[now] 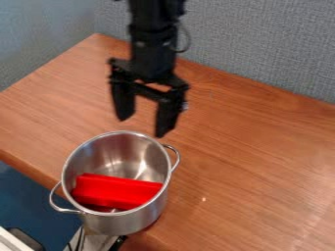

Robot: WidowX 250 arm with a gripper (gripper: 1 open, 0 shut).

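Observation:
My black gripper [144,110] hangs over the wooden table, above and behind a steel pot [147,154], with its two fingers apart and nothing between them. The pot has two side handles and stands at the front left edge of the table. Inside it lies a bright red oblong block [116,191], resting on its side along the bottom.
The wooden table [256,162] is bare to the right and at the back left. Grey textured walls [268,44] bound it at the back and left. Below the front left edge are a blue floor and some white and dark hardware.

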